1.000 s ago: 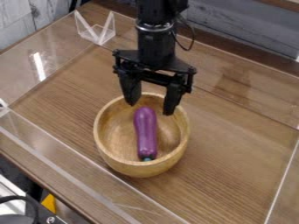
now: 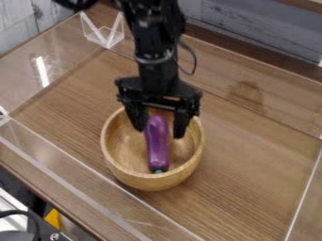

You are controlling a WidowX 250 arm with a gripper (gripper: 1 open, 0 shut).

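Note:
A black gripper (image 2: 156, 115) hangs over a tan round bowl (image 2: 122, 160), its two fingers spread apart on either side near the bowl's back half. It is open. A purple elongated object with a small teal tip, like an eggplant (image 2: 158, 151), lies lengthwise in the bowl below and between the fingers. Whether the fingers touch it cannot be told.
The wooden table (image 2: 251, 132) is clear to the right and left of the bowl. A dark cable and a small yellow item (image 2: 52, 216) are at the bottom left edge.
The gripper has moved lower toward the purple object, and its fingers now point down into the bowl. The bowl and object have not visibly moved.

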